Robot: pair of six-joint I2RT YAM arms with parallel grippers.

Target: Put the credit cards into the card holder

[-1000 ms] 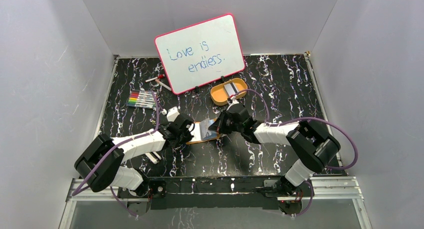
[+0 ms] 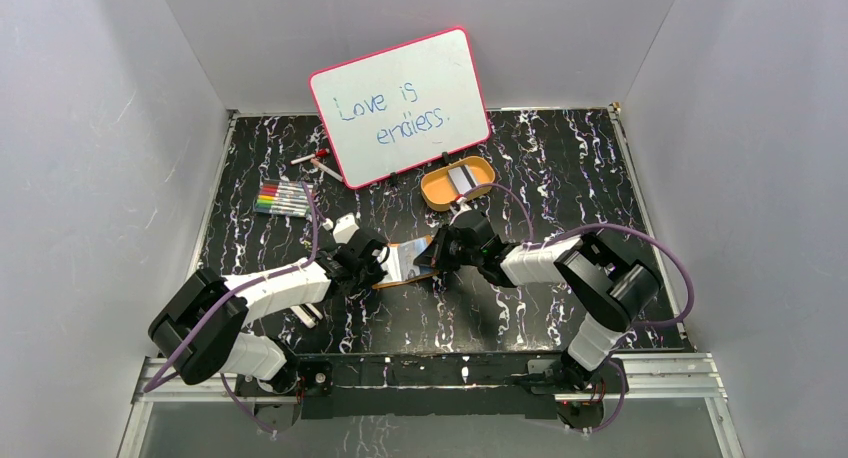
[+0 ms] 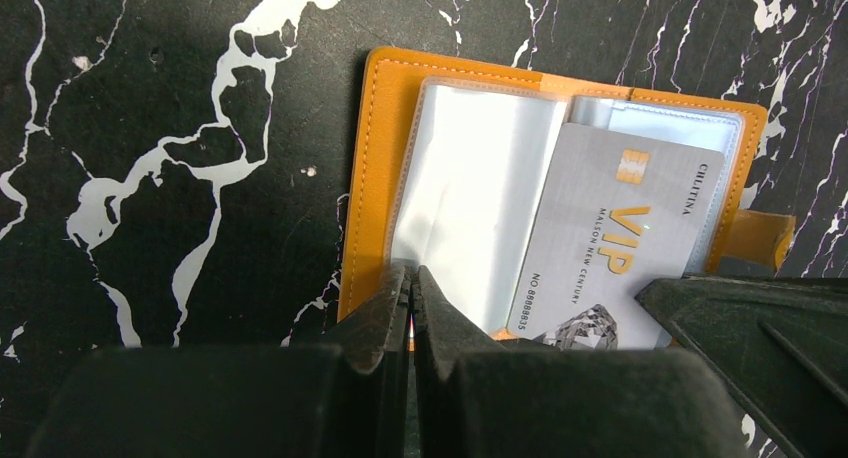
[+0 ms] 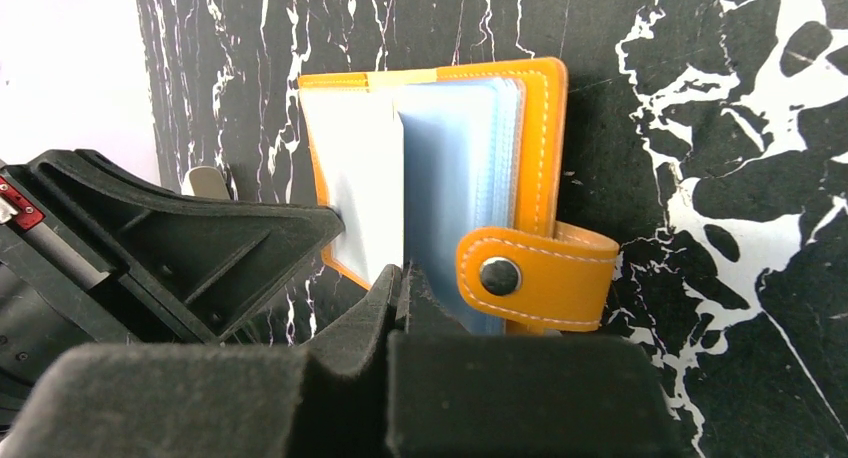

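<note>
The orange card holder (image 3: pixel 364 208) lies spread open on the marble-patterned table, with clear sleeves inside. A grey VIP card leans at a slant over its right page; in the right wrist view the card's edge (image 4: pixel 403 193) shows raised above the bluish sleeve (image 4: pixel 450 178). At that edge, my right gripper is shut on the card. My left gripper is shut, its tips over the left page's sleeve (image 3: pixel 480 178) near the outer side; nothing shows between them.
Behind the holder, an orange tray (image 2: pixel 432 196) contains another card (image 2: pixel 463 180). A whiteboard (image 2: pixel 400 108) stands at the back, with several markers (image 2: pixel 284 198) on the left. The holder's snap strap (image 4: pixel 550 273) sticks out on the right.
My right gripper has shifted slightly left and forward, its upper arm swinging left, and the card has tipped with it. The left arm has stayed still.
</note>
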